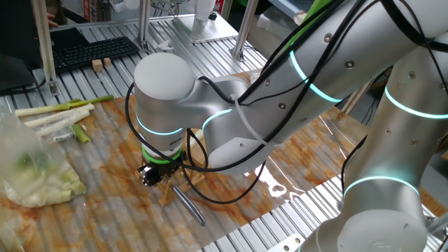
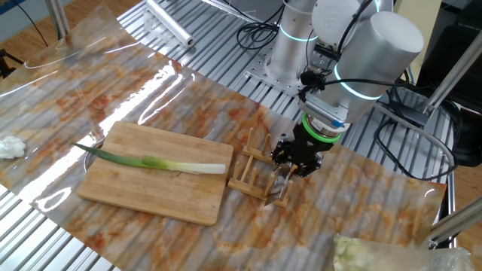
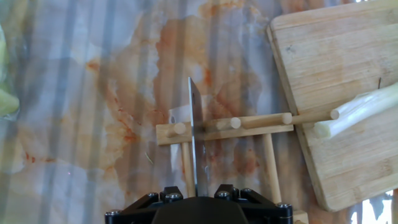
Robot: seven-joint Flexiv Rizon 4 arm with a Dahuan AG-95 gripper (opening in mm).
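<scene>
A knife's thin metal blade stands on edge among the pegs of a small wooden rack in the wrist view. Dark gripper parts hide the blade's near end. In exterior view 2 my gripper is right over the rack, close against the blade. Exterior view 1 has the gripper low beside the rack, with a grey metal bar slanting down to the right of it. Whether the fingers grip the knife is hidden. On the cutting board a leek lies lengthwise.
The board lies close beside the rack. A clear bag of cut vegetables and several loose stalks are off to the side. Loose black cables loop low around the wrist. Bare patterned sheet surrounds the rack.
</scene>
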